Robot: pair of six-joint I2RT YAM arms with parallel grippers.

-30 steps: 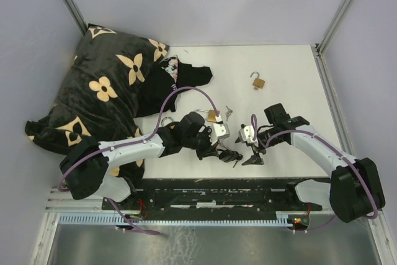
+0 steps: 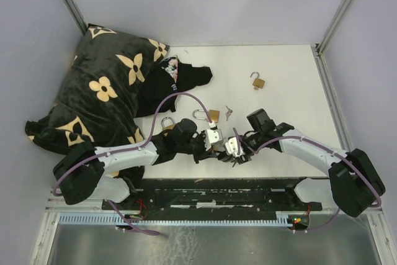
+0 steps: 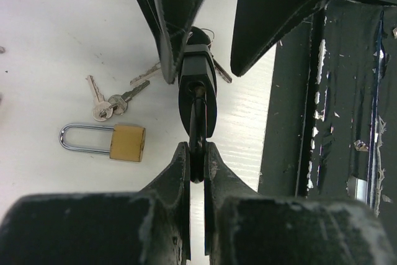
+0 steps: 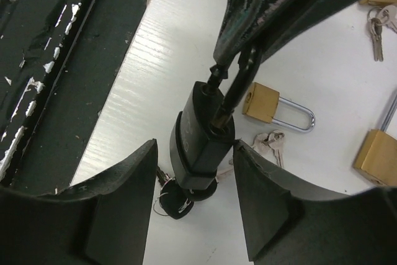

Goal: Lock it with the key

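In the left wrist view a black padlock (image 3: 197, 85) hangs by its shackle, with my left gripper shut on that shackle. My right gripper is part open, its fingers (image 4: 139, 169) on either side of the padlock body (image 4: 200, 147) in the right wrist view. A gap shows on the left; whether the other finger touches is unclear. Black-headed keys (image 4: 175, 202) on a ring show just past the padlock, partly hidden by it. A key blade (image 3: 222, 71) shows beside the body; I cannot tell whether any key is in the lock.
A brass padlock (image 3: 128, 143) and silver keys (image 3: 102, 107) lie on the table nearby. Farther back is another brass padlock (image 2: 258, 83). Black cloth (image 2: 170, 82) and a patterned cushion (image 2: 108, 85) fill the left side. The table's back right is mostly clear.
My right gripper has moved left to the padlock and now stands around its body. The left arm has shifted slightly, lowering a little in the top view.
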